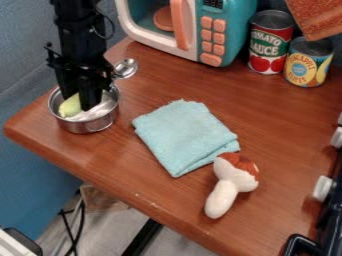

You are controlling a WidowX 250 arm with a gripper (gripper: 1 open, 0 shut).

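Note:
My black gripper (83,92) is down over a small steel pot (88,122) at the left of the wooden table. A pale green-yellow object (71,105) is at its fingers, inside the pot; whether the fingers are shut on it cannot be told. A light blue folded cloth (185,138) lies to the right of the pot, and a white mushroom-like toy with a red-brown top (227,188) lies below the cloth.
A toy microwave (214,35) stands at the back, with two cans (269,48) beside it. A steel spoon (126,68) is behind the pot. A black appliance (318,220) borders the right. The table's left edge is near the pot.

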